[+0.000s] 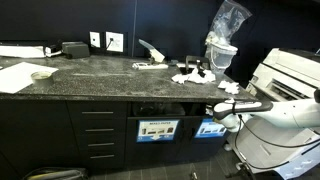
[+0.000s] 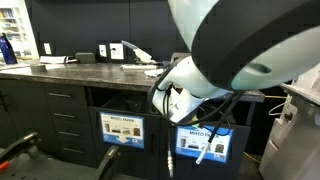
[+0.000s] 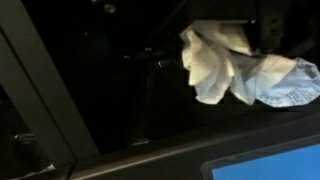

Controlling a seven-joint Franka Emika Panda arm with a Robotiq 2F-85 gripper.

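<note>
Crumpled white paper [image 3: 210, 65], with a bluish piece [image 3: 290, 85] beside it, shows in the wrist view against the dark cabinet opening. My gripper [image 1: 211, 109] is at the opening under the counter. In the wrist view its dark parts cross the top, right above the paper. It is shut; shadow hides its fingertips, so I cannot tell whether any paper is caught between them. Two blue-and-white labelled bin fronts, one on the left [image 2: 123, 128] and one on the right [image 2: 204, 144], stand below the counter.
More crumpled white paper [image 1: 193, 76] lies on the dark countertop [image 1: 100, 82]. A white bucket [image 1: 220, 55] with a clear bag stands at the counter's right end. Drawers [image 1: 98, 135] line the cabinet's left. The counter edge overhangs the opening.
</note>
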